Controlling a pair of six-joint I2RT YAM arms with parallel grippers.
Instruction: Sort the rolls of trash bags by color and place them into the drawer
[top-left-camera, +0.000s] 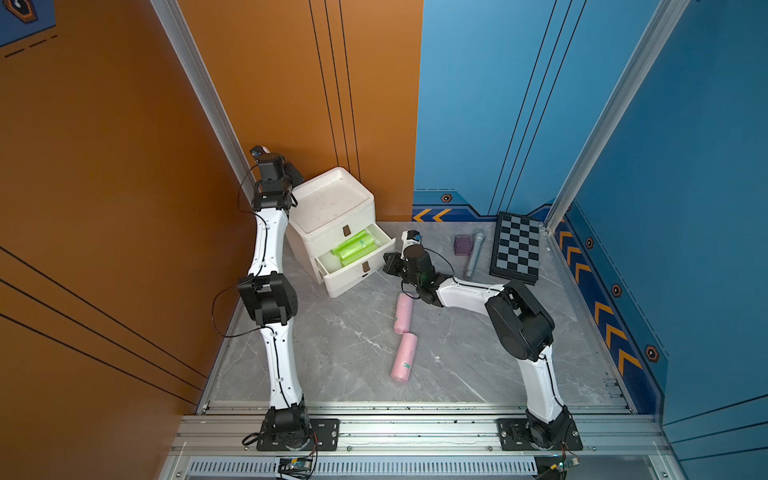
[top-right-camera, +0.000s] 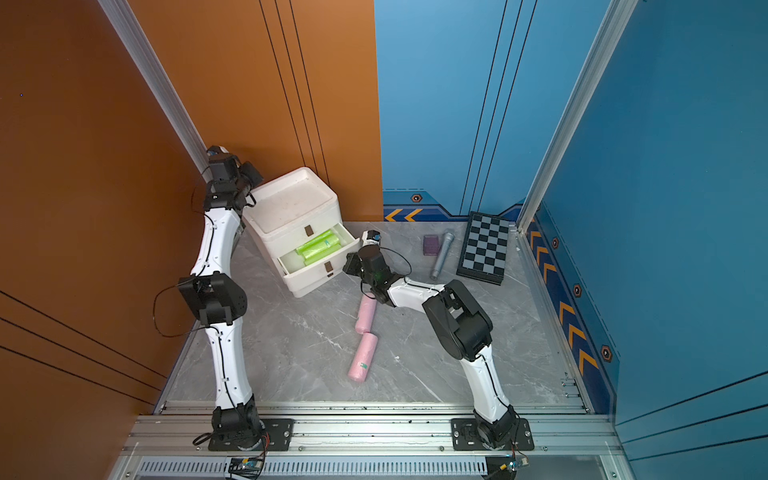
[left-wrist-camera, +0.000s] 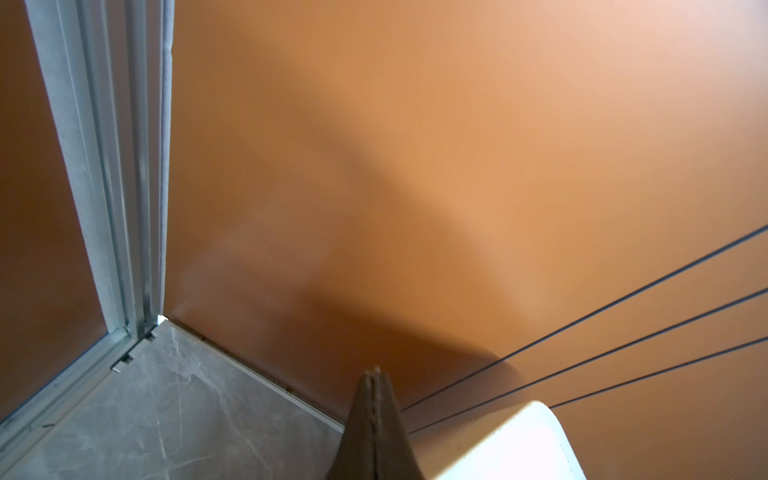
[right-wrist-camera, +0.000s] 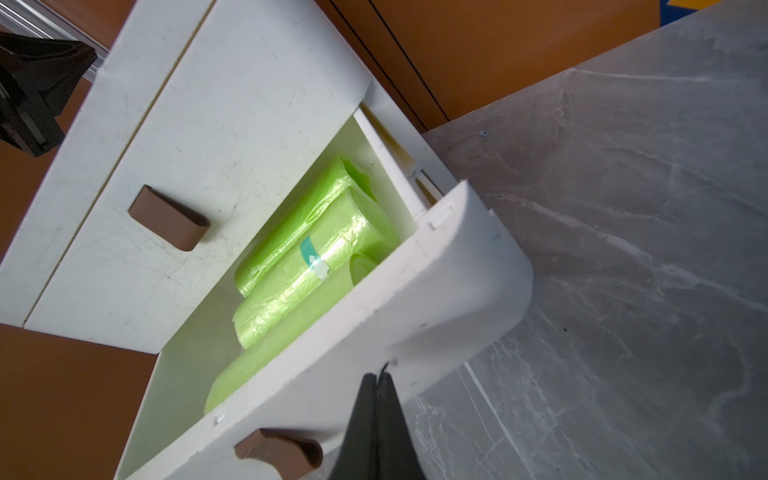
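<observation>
A white two-drawer cabinet (top-left-camera: 328, 200) stands at the back left, its lower drawer (top-right-camera: 312, 276) pulled out with several green rolls (right-wrist-camera: 312, 264) lying inside. My right gripper is shut, pointing at that drawer's front near its brown pull (right-wrist-camera: 280, 452), nothing seen between its fingers. My left gripper is shut and empty, raised beside the cabinet's rear left, facing the orange wall. Two pink rolls (top-left-camera: 403, 357) (top-right-camera: 365, 318) lie on the table before the cabinet.
A checkerboard (top-left-camera: 516, 248), a purple block (top-left-camera: 462, 244) and a grey cylinder (top-left-camera: 474, 256) lie at the back right. The front and right middle of the table are mostly clear.
</observation>
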